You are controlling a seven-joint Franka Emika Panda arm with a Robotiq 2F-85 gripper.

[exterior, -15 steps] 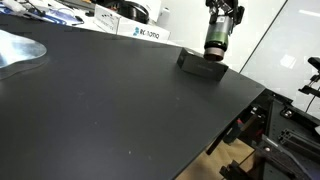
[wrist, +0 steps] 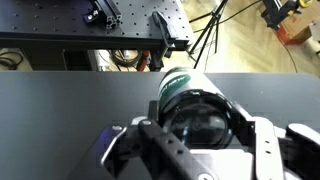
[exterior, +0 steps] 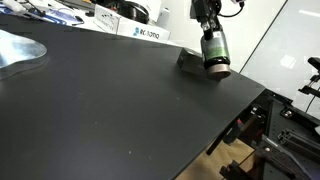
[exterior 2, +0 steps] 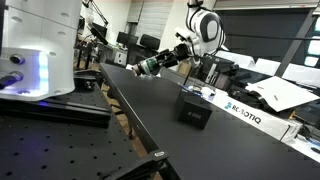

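A cylindrical can (exterior: 215, 50) with a green label and a dark lower rim hangs above the right part of the dark table. My gripper (exterior: 208, 22) is shut around its upper end. Exterior view 2 shows the same can (exterior 2: 150, 66) clearly tilted, with the gripper (exterior 2: 172, 56) on its far end. Looking along the can (wrist: 196, 115) from the wrist, I see its round, dark near end between the fingers of the gripper. Beneath it the table surface is apart from the can.
A black box (exterior 2: 193, 110) sits on the table (exterior 2: 240, 145) beside the can; in exterior view 1 the can partly covers this box (exterior: 188, 63). A silver object (exterior: 18, 52) lies at the left. A white ROBOTIQ box (exterior: 130, 24) stands at the back. Much of the middle table is bare.
In exterior view 1 the held can has come slightly lower. It now leans with its top to the left. The black box stays put.
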